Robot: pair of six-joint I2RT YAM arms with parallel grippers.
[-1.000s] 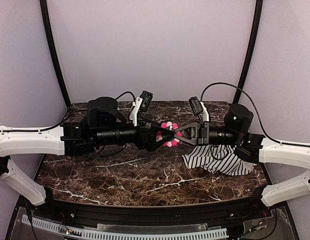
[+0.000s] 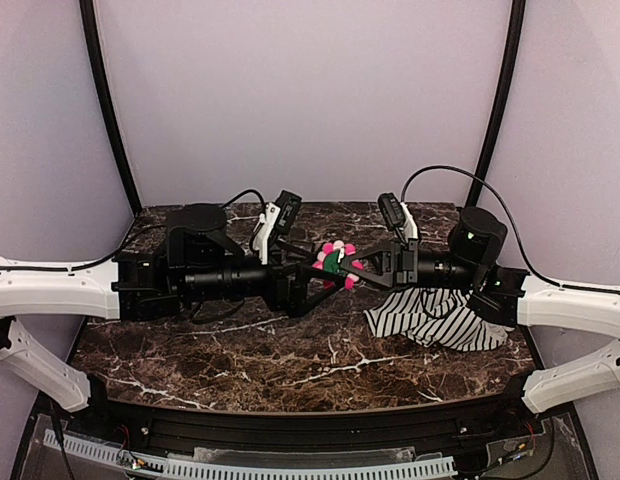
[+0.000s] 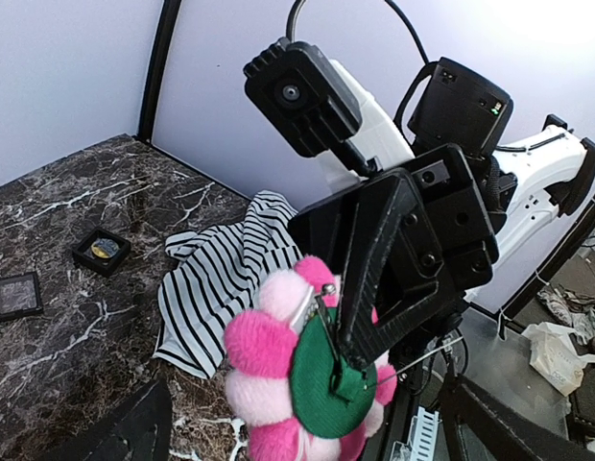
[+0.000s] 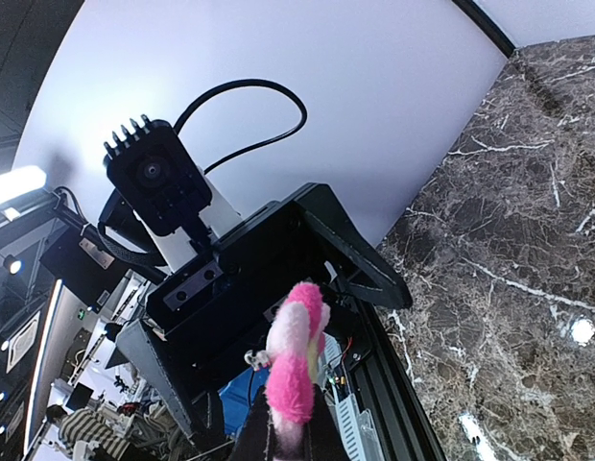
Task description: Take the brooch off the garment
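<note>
The brooch [image 2: 339, 262], a pink and white fluffy flower with a green felt back and a metal pin, hangs in the air between the two grippers. My right gripper is shut on it at the green back, where the pin [image 3: 417, 360] sticks out. My left gripper is open, its fingers either side of the flower, which shows edge-on in the right wrist view [image 4: 291, 384]. The striped garment [image 2: 435, 322] lies crumpled on the right of the table, apart from the brooch.
The dark marble table [image 2: 240, 360] is clear at the front and left. Small black square objects [image 3: 101, 250] lie on it, seen in the left wrist view. Pale walls enclose the back and sides.
My left gripper and arm have shifted a little left and toward the front, uncovering more of the brooch in the top view. The right arm and garment have stayed put.
</note>
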